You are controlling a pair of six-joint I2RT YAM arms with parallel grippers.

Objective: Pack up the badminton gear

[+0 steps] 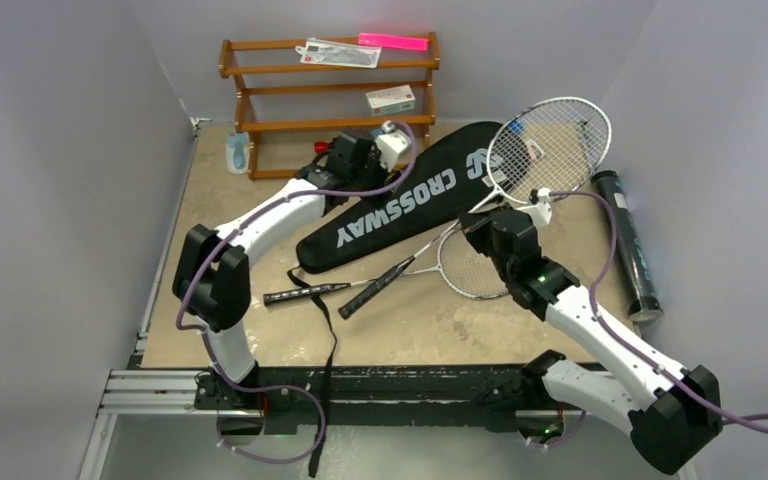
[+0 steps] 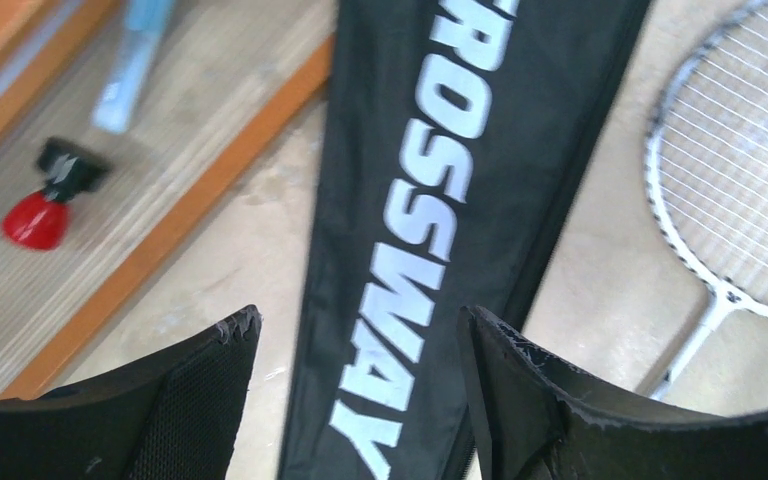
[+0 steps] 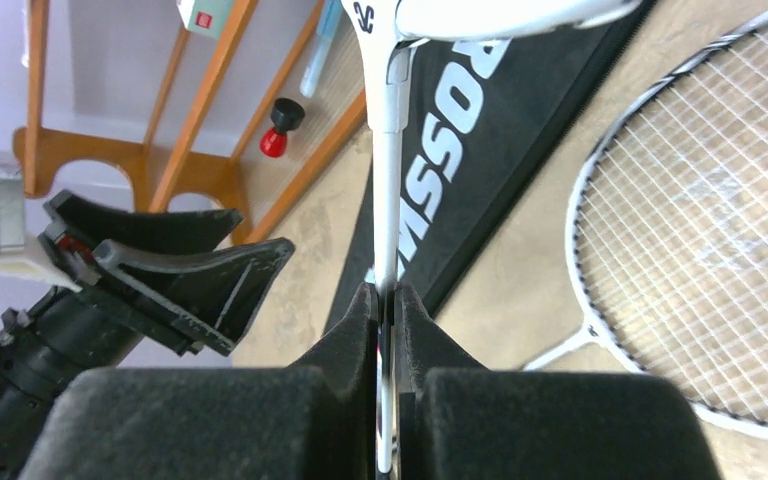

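Note:
A white racket (image 1: 550, 150) hangs raised on the right, its black handle (image 1: 375, 290) slanting toward the lower left. My right gripper is shut on its thin white shaft (image 3: 387, 190). Flat on the table lies a second racket (image 1: 395, 276), its strung head (image 2: 750, 150) showing beside the bag in the left wrist view. The black CROSSWAY bag (image 1: 400, 210) stretches diagonally across the table. Over the bag hovers my left gripper, open, with no object between its fingers.
At the back stands a wooden rack (image 1: 300, 127) holding a white box (image 1: 390, 100) and a pink box (image 1: 393, 41). A black tube (image 1: 625, 245) lies by the right wall. The bag's strap (image 1: 332, 340) hangs over the front edge. The front table area is mostly clear.

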